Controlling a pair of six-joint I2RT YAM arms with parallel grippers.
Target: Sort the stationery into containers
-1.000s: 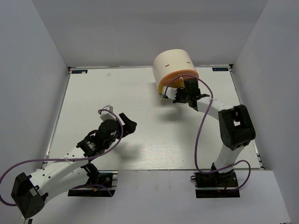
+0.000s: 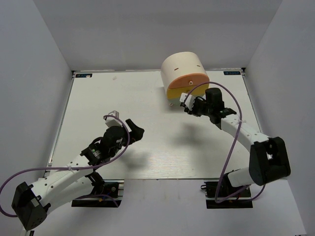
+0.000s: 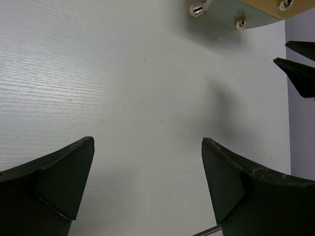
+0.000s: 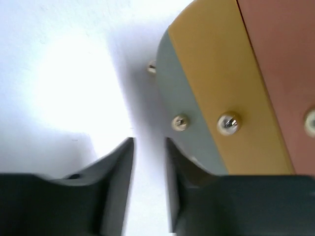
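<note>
At the back of the table stands a rounded cream cabinet (image 2: pixel 182 66) with stacked fronts: an orange drawer (image 2: pixel 189 81), a yellow drawer (image 4: pixel 216 78) and a grey-green drawer (image 4: pixel 179 101). Each front carries a metal knob, and the fronts look pushed in. Just in front of the cabinet's right side is my right gripper (image 2: pixel 195 106); its fingers (image 4: pixel 120 162) are a little apart, with nothing between them and not touching the knobs. My left gripper hangs open and empty over the left-front part of the table. No loose stationery shows in any view.
The white tabletop (image 2: pixel 108 93) is bare from its left side to the middle and front. Grey walls (image 2: pixel 157 34) close in the back and both sides. A purple cable (image 2: pixel 231 147) loops along the right arm, another along the left.
My right gripper has drawn back from the cabinet's front, to the right and towards the table's front, and the right arm has swung outward. The left arm and the cabinet have stayed still.
</note>
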